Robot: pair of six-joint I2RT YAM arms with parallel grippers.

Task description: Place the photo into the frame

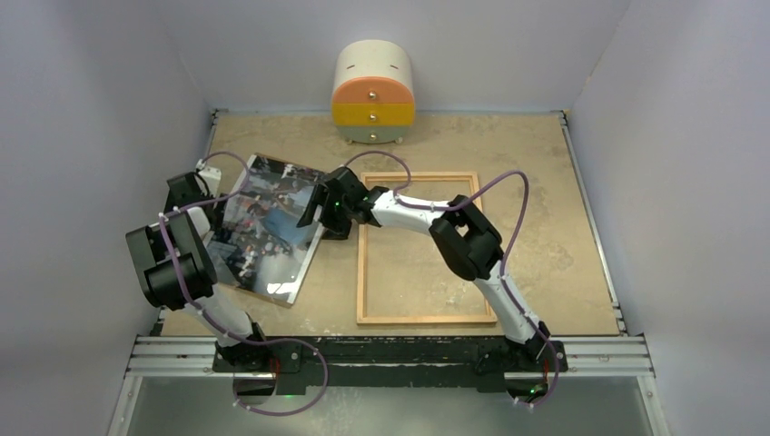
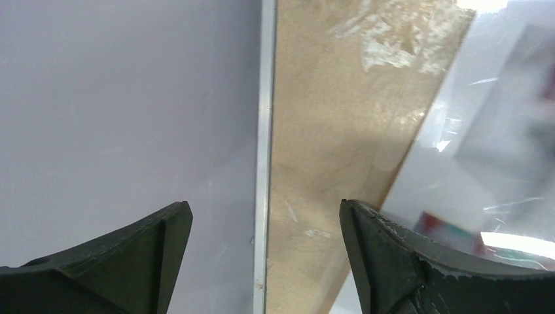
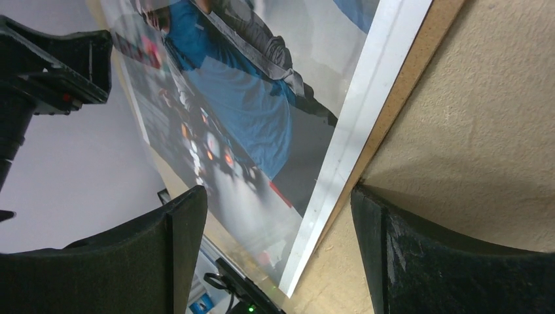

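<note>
A photo backed by a thin board lies tilted on the left of the table in the top view. To its right is the empty wooden frame, flat and squared to the table. My left gripper stands open by the left wall, nothing between its fingers; its right finger is close to the photo's left edge. Open as well, my right gripper is at the photo's right edge, one finger over the glossy print and the other finger against or very near the board's outer side. Contact is hard to tell.
A small rounded chest with coloured drawers stands at the back. Close to the left arm rises the left wall. The table right of the frame is clear, as is the strip behind it.
</note>
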